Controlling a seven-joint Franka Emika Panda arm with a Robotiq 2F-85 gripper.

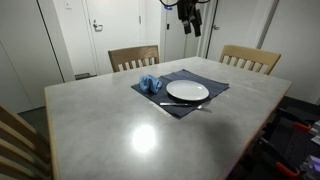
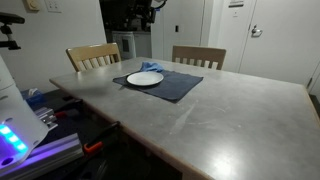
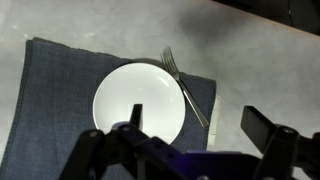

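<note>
A white plate (image 1: 188, 90) rests on a dark blue-grey placemat (image 1: 209, 80). Along the plate's edge lies a silver fork (image 3: 190, 91), partly beyond the mat in the wrist view. A crumpled blue cloth (image 1: 149, 84) sits on the mat beside the plate in the first exterior view; the wrist view does not show it. High over the table, clear of everything on it, my gripper (image 1: 190, 23) is open. In the wrist view its dark fingers (image 3: 88, 155) are wide apart, with the plate (image 3: 140, 100) far below and nothing held.
Wooden chairs (image 1: 134, 58) (image 2: 199, 56) stand around the pale table (image 1: 90, 130). A wide part of the tabletop (image 2: 235, 105) is bare. Dark equipment (image 1: 290, 140) stands off the table's near right edge in the first exterior view.
</note>
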